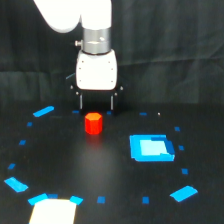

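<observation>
A small red block (93,123) rests on the dark table, left of the middle. Just above it in the picture, my white gripper (96,103) points downward with its two dark fingers spread apart. Nothing shows between those fingers, and a narrow strip of dark background separates them from the block's top. How far the gripper stands behind the block is hard to tell.
To the right lies a blue square (136,149) with a pale centre. A cream square (52,212) is at the front left edge. Blue tape strips (184,193) and several small blue marks dot the table, which is otherwise clear.
</observation>
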